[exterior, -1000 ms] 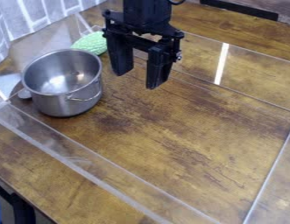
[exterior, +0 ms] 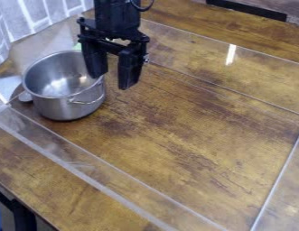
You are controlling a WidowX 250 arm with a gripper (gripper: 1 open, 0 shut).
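My gripper (exterior: 110, 65) hangs in the upper middle-left of the camera view, a black body with two fingers pointing down, spread apart. It is just right of a steel pot (exterior: 61, 86) with a wire handle, partly over the pot's right rim. I see nothing between the fingers.
The wooden table (exterior: 188, 144) is clear across the middle and right. A green item behind the gripper is mostly hidden. Clear plastic edging runs along the left and right, and a pale cloth or sheet lies at the upper left.
The gripper has moved left and slightly up, toward the pot, and now covers most of the green item. The pot has not visibly moved.
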